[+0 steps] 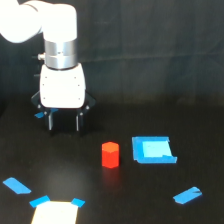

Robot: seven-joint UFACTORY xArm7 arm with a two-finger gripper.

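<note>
A red hexagonal block (110, 155) rests on the black table near the middle of the camera view. To its right is a blue-taped square with a pale, light-blue centre (156, 149). My gripper (65, 122) hangs from the white arm at the left, pointing down. Its dark fingers (79, 121) stand apart, and nothing shows between them. The gripper is left of the block and farther back, clear of it.
At the bottom left lies a bright whitish square (54, 213) with blue tape at its corners. Blue tape strips lie at the left (16, 186) and lower right (187, 195). The surface around the block is clear.
</note>
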